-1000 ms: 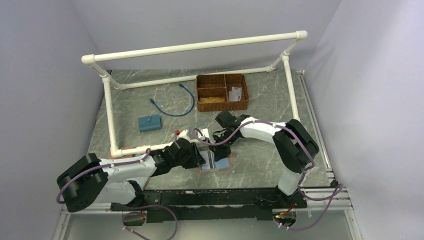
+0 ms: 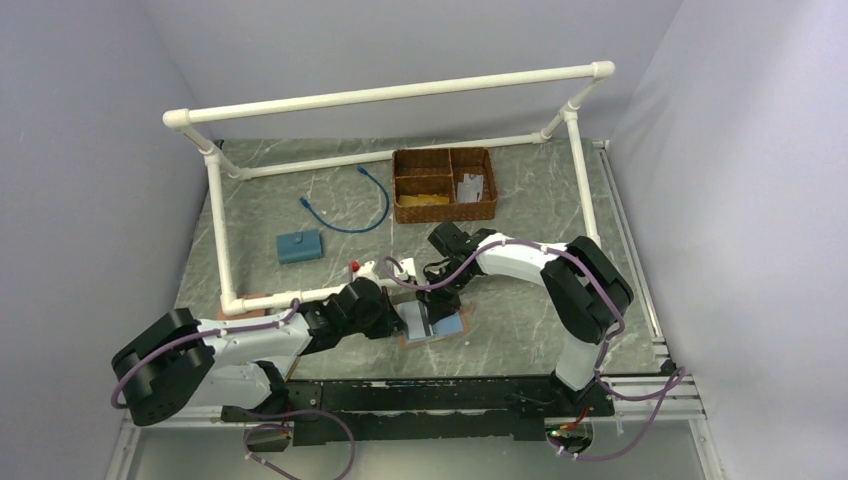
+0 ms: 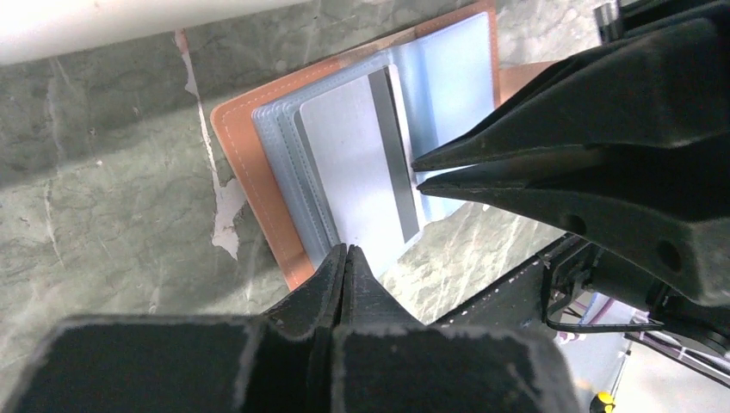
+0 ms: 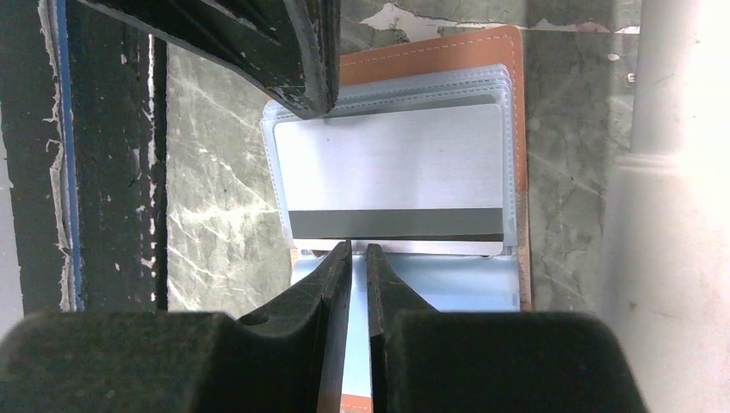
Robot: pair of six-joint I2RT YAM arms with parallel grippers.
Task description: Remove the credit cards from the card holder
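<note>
The card holder lies open at the front centre, brown leather [image 3: 251, 179] with pale blue sleeves. A white card with a dark stripe [image 3: 353, 163] is in its sleeve. My left gripper is shut, nothing visible between its tips, at the card's lower edge. My right gripper is shut at the striped edge of the card [image 4: 387, 163], its tips on the rim where card and sleeve meet; whether it pinches the card or the sleeve's edge is hard to tell.
A white pipe [image 4: 654, 215] runs just behind the holder. A wicker basket [image 2: 444, 210], a blue cable [image 2: 340, 228] and a blue pouch [image 2: 298, 246] lie farther back. The dark front rail [image 2: 430, 395] borders the marble table.
The card holder has moved very slightly; my right arm is almost unchanged.
</note>
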